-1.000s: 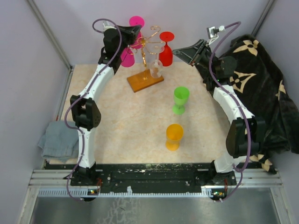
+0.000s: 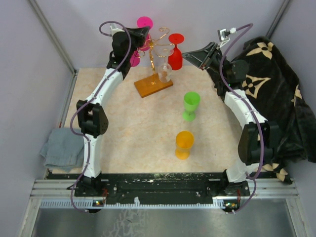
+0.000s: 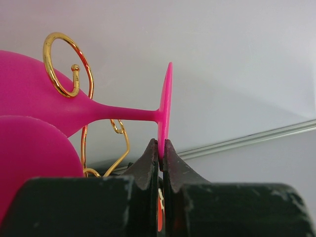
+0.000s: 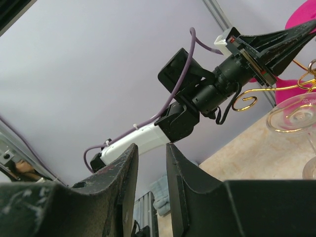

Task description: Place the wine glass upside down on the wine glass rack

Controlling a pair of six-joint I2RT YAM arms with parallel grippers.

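My left gripper is shut on the foot of a pink wine glass (image 3: 126, 113), whose stem lies horizontal in the left wrist view, beside gold loops (image 3: 76, 89) of the rack (image 2: 152, 59). A second pink shape (image 3: 34, 153) is in front. In the top view this gripper is at the rack's upper left, partly hiding the pink glasses. A red glass (image 2: 176, 58) and a clear glass (image 2: 165, 73) hang inverted on the rack. My right gripper hangs in the air right of the rack, with nothing between its fingers.
A green glass (image 2: 191, 103) and an orange glass (image 2: 184, 143) stand on the table. A blue cloth (image 2: 60, 148) lies at the left edge, a dark patterned blanket (image 2: 286, 118) at the right. The middle-left of the table is clear.
The left arm has shifted very slightly since a second ago, around the pink glasses. The right arm is almost unchanged.
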